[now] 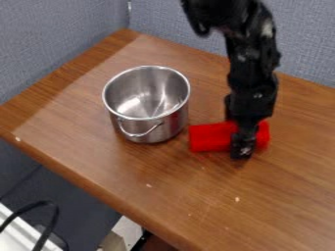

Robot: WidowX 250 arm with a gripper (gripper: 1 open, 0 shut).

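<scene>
A red cylinder (pixel 210 136) lies horizontally on the wooden table, just right of a steel pot (pixel 145 103) with a wire handle. The black gripper (pixel 244 137) is down over the cylinder's right part, its lower end in front of it. Whether the fingers are closed on the cylinder is unclear, as the view is blurred.
The wooden table (pixel 157 196) has free room in front and to the right. Its left edge drops to a dark floor with cables and white items at the lower left. Grey padded panels stand behind.
</scene>
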